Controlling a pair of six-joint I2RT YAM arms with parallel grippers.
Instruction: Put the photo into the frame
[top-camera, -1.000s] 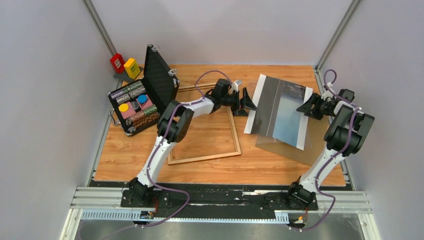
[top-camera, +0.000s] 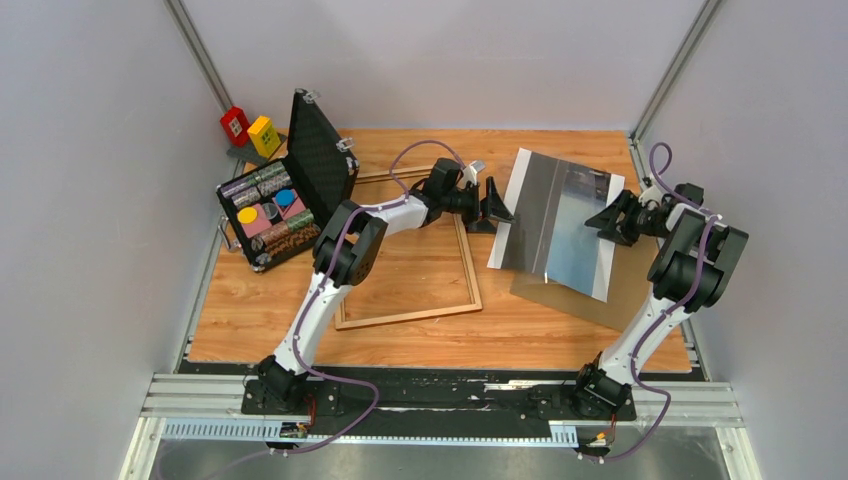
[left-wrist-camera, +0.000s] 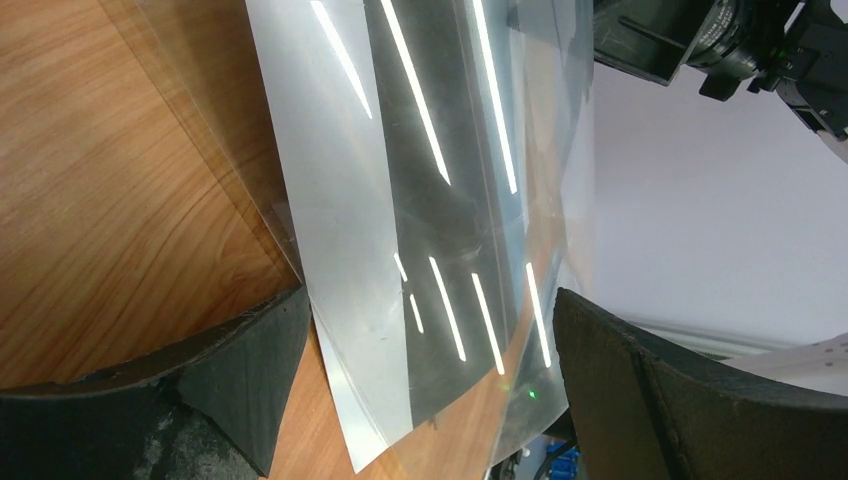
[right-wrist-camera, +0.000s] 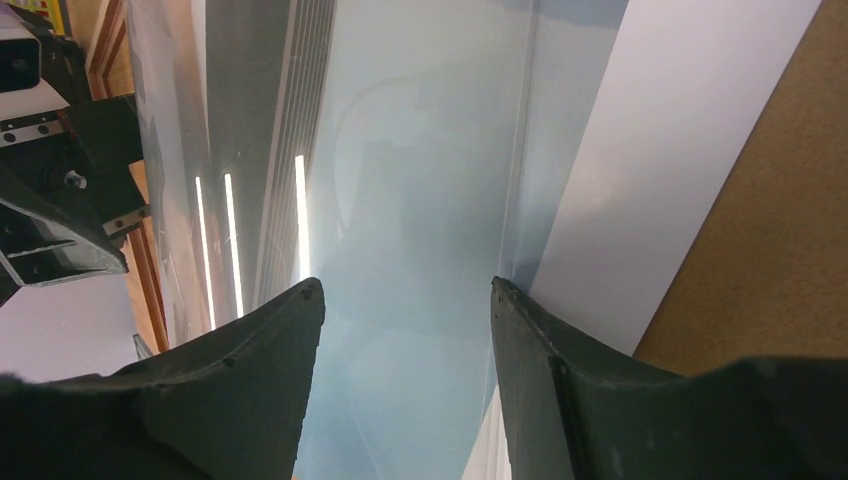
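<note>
The photo (top-camera: 575, 235), with white borders and a dark strip, lies under clear, glossy sheeting on a brown backing board (top-camera: 625, 285) at the right of the table. My left gripper is open at the photo's left edge, sheeting between and beyond its fingers in the left wrist view. My right gripper is over the photo's right part; whether its fingertips grip a sheet is hard to see. The empty wooden frame (top-camera: 405, 315) lies centre-left, partly under my left arm.
An open black case (top-camera: 325, 160) with coloured items stands at the left, with red (top-camera: 234, 126) and yellow (top-camera: 264, 137) blocks behind it. Bare table shows along the front and back edges.
My right gripper has shifted slightly left and downward in the top view over the photo. The left arm and the sheets look unchanged.
</note>
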